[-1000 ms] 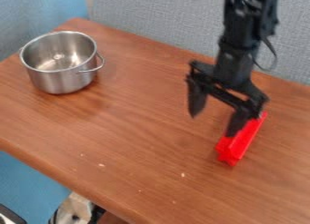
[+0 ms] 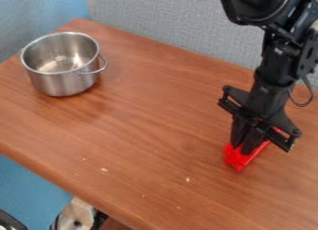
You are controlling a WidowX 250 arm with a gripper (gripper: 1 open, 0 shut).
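A red elongated object [image 2: 237, 159] lies on the wooden table at the right, mostly covered by my black gripper [image 2: 248, 139], which is down over it with its fingers around it. Whether the fingers are closed on it cannot be seen clearly.
A steel pot [image 2: 59, 75] with side handles stands at the back left. The table [image 2: 137, 150] is bare across its middle. Its left edge runs diagonally toward the front, and a grey wall is behind it.
My gripper has moved right and down onto the red object, hiding more of it. The pot is where it was.
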